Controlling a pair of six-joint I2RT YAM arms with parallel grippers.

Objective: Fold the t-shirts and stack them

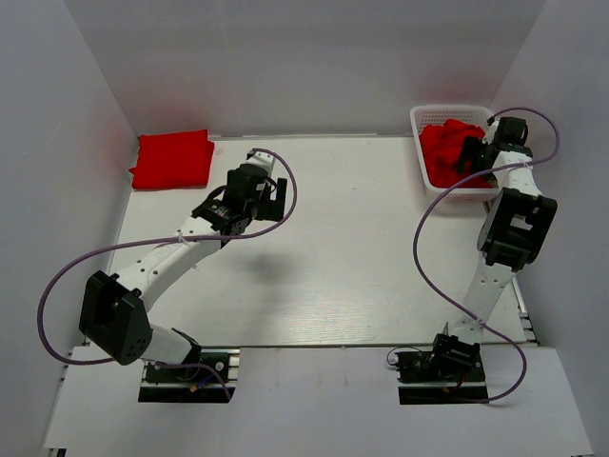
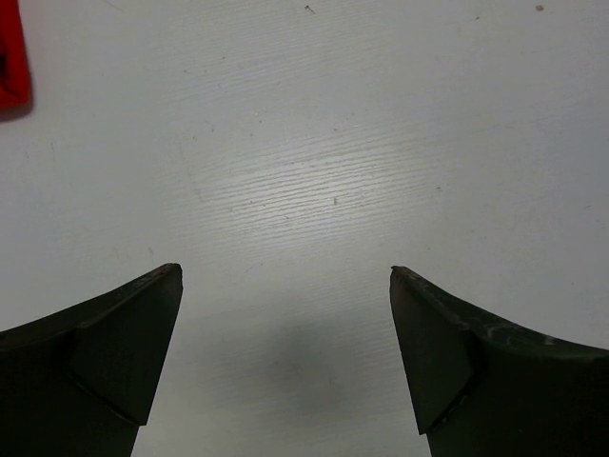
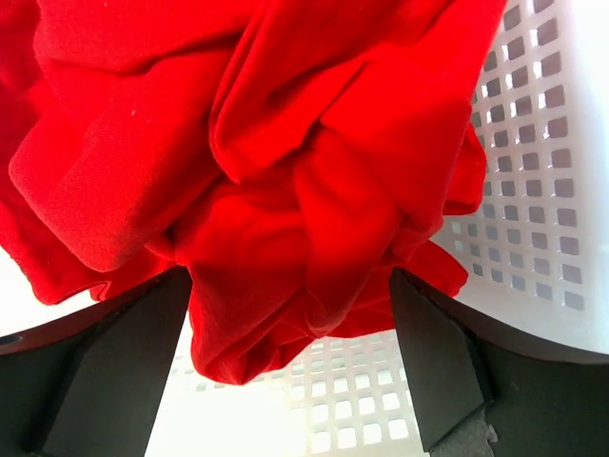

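Observation:
A folded red t-shirt [image 1: 172, 159] lies at the back left of the table; its corner also shows in the left wrist view. Crumpled red t-shirts [image 1: 440, 145] fill a white perforated basket [image 1: 422, 117] at the back right, seen close in the right wrist view as red cloth [image 3: 266, 171]. My right gripper is open inside the basket's outline, low over the cloth, with its fingers either side of a hanging fold. My left gripper stands open above bare table, right of the folded shirt, nothing between its fingers.
The middle and front of the white table [image 1: 333, 248] are clear. Walls bound the table at the back and on both sides, with the basket close to the back and right ones.

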